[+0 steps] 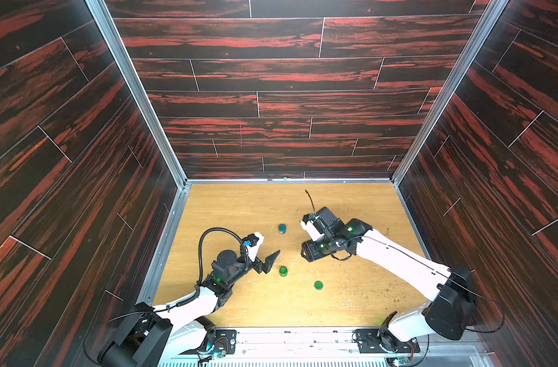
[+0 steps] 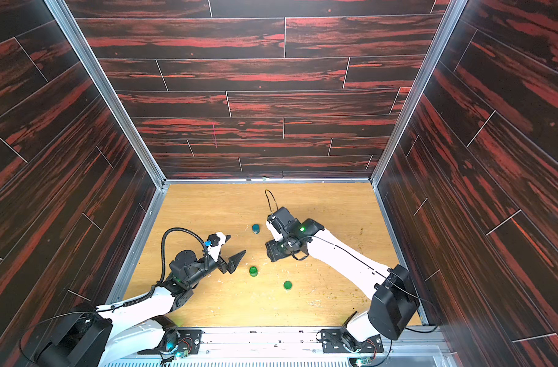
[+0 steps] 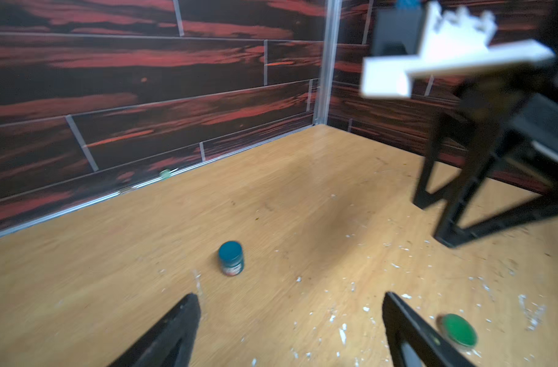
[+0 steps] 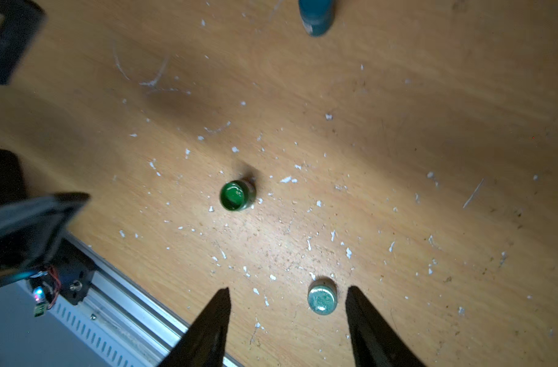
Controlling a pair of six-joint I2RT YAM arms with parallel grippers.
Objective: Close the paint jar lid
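The open green paint jar (image 4: 236,194) stands upright on the wooden table, its green inside showing in the right wrist view. A smaller round piece, apparently the lid (image 4: 322,297), lies apart from it, to its right in the top left view (image 1: 318,285). My right gripper is open above the table; the lid shows between its fingertips but well below them. My left gripper is also open and holds nothing, hovering left of the jar. A green round piece (image 3: 458,330) shows beyond its right finger; jar or lid, I cannot tell.
A closed blue jar (image 1: 282,228) stands farther back. My two arms face each other across the middle, with a modest gap between the grippers. Much of the back and right of the table (image 1: 376,195) is free. White flecks dot the wood.
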